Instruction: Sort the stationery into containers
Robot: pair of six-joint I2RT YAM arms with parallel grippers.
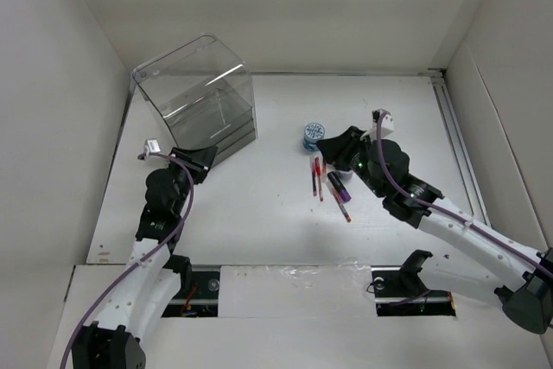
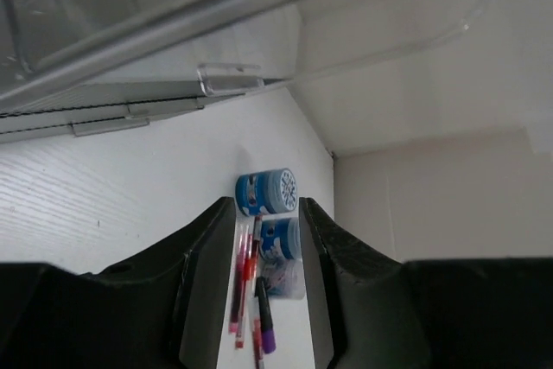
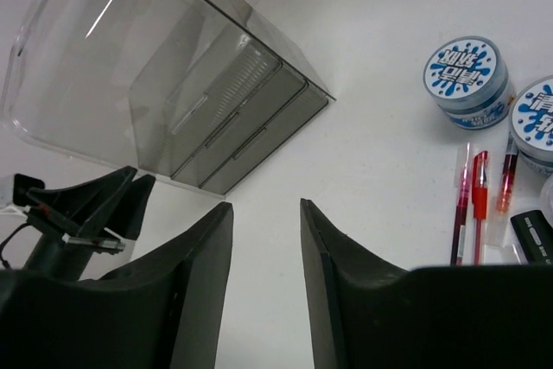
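A clear tiered organizer (image 1: 194,92) stands at the back left, its lid raised. My left gripper is beside its front, fingers part open with nothing visible between them. My right gripper, part open and empty, hangs over the right side near the stationery. Two blue-labelled jars (image 3: 467,79) sit there, with another clear container mostly hidden by the right arm. Several pens lie below them: a red pen (image 3: 479,200), a dark red pen (image 3: 459,218) and a black-and-purple marker (image 1: 339,186) among them.
The white table (image 1: 268,222) is clear between the organizer and the pens and along the front. Walls (image 1: 492,110) enclose the area at back and sides.
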